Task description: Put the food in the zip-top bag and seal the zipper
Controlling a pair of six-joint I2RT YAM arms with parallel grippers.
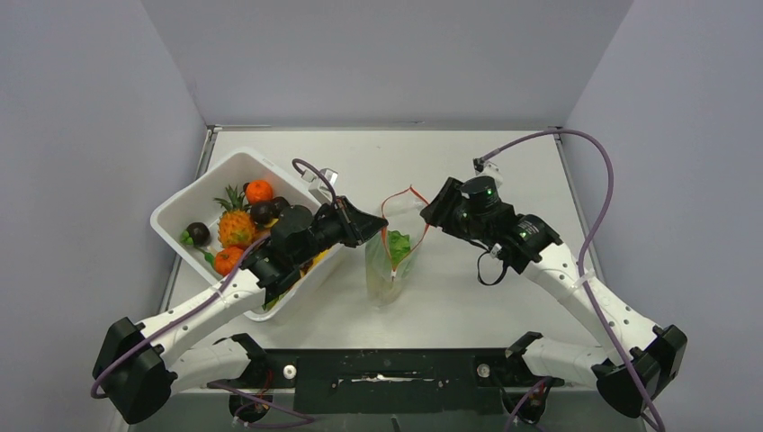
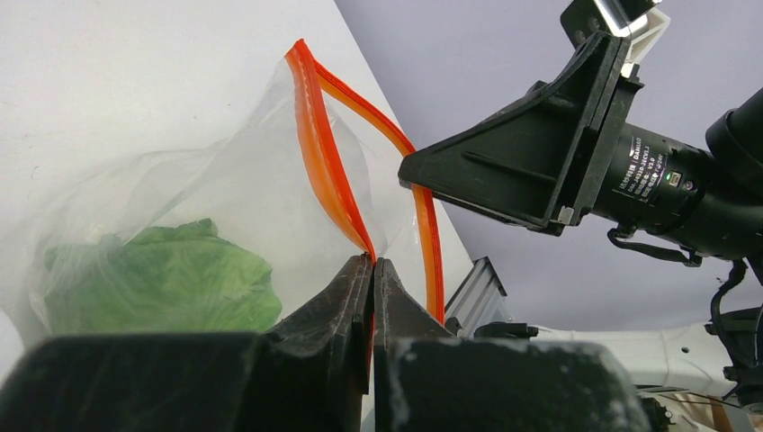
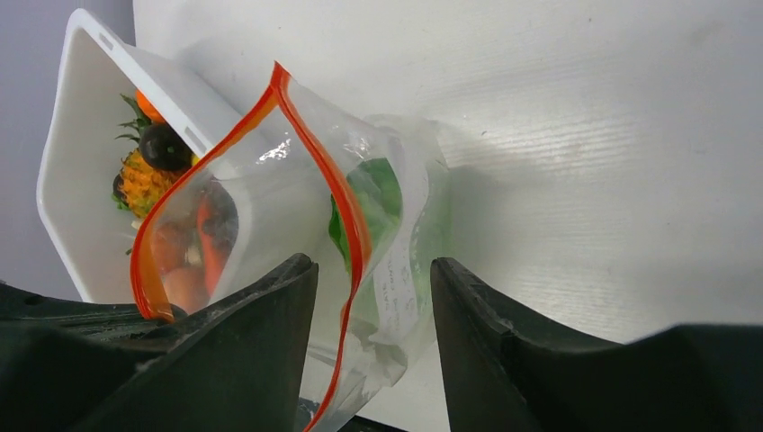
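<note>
A clear zip top bag [image 1: 387, 274] with an orange-red zipper stands on the table's middle, its mouth open, green leafy food [image 2: 162, 279] inside. My left gripper is shut at the near zipper strip, the strip running down into its fingertips. My right gripper stands open at the other side of the bag's mouth; in the right wrist view the zipper and bag film lie between and beyond its fingers.
A white bin [image 1: 180, 216] of assorted fruit and vegetables sits at the left, partly under my left arm. The back and right of the table [image 1: 513, 162] are clear. Walls enclose both sides.
</note>
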